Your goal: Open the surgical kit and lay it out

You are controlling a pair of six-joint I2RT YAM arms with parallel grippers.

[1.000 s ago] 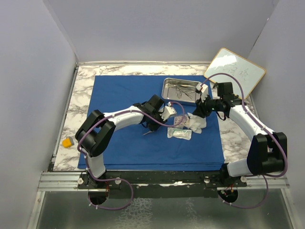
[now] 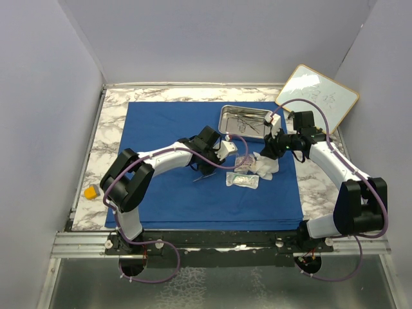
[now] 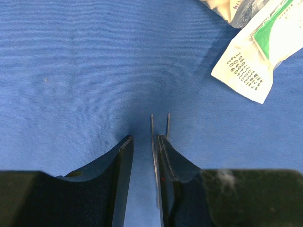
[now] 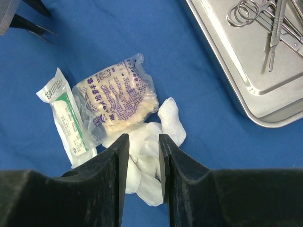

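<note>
Slim metal tweezers (image 3: 155,156) lie along the inner side of my left gripper's right finger, their two tips pointing away over the blue cloth. My left gripper is part open, low over the cloth, with a gap showing beside its left finger. From above, the thin tweezers (image 2: 204,177) show below that gripper (image 2: 205,170). My right gripper hangs open above the white gloves (image 4: 147,146), nothing held. A clear packet of gauze (image 4: 116,97) and a white-green packet (image 4: 70,123) lie beside the gloves.
The steel tray (image 2: 244,121) with scissors (image 4: 246,12) and a scalpel handle (image 4: 278,26) stands at the back. A whiteboard (image 2: 318,96) rests at back right, a yellow block (image 2: 91,192) at far left. The blue cloth (image 2: 167,203) is bare at front left.
A longer stretch of the tweezers shows beneath my left gripper now, reaching further right. My left gripper has shifted only slightly; the right arm has stayed still.
</note>
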